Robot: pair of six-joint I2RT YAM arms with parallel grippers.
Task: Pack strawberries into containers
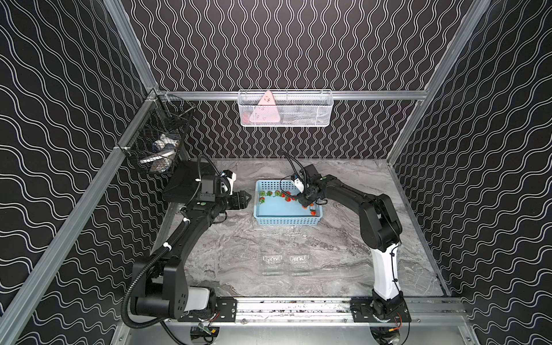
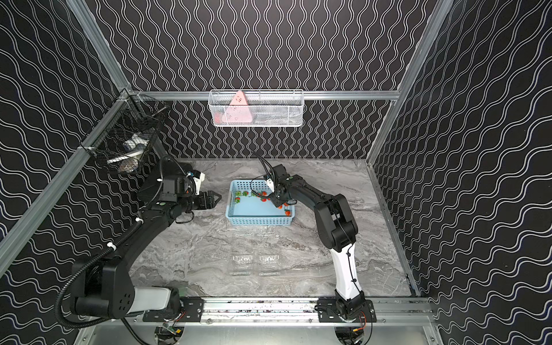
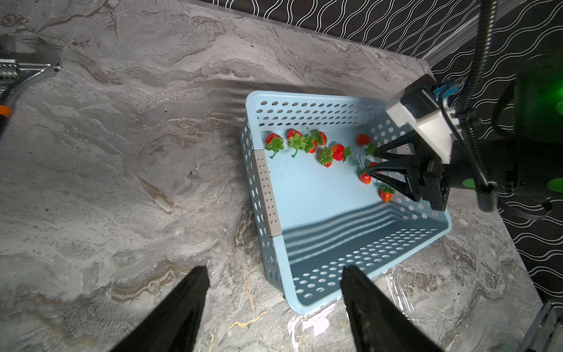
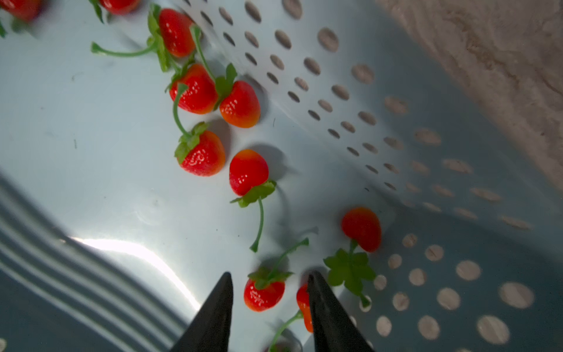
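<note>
A light blue perforated basket [image 1: 270, 221] holds several red strawberries with green leaves, mostly along its back and right side. My right gripper is low over the basket's right part, fingers apart, with a strawberry [image 4: 264, 293] and another beneath and between them in the right wrist view. My left gripper hangs over the table left of the basket, fingers apart and empty. Clear plastic containers [image 1: 299, 258] lie on the table in front of the basket.
A white mesh basket [image 1: 299, 109] with a pink object hangs on the back rail. A black wire basket [image 1: 158, 143] hangs on the left wall. Marble table [image 1: 356, 264] is clear at the front right.
</note>
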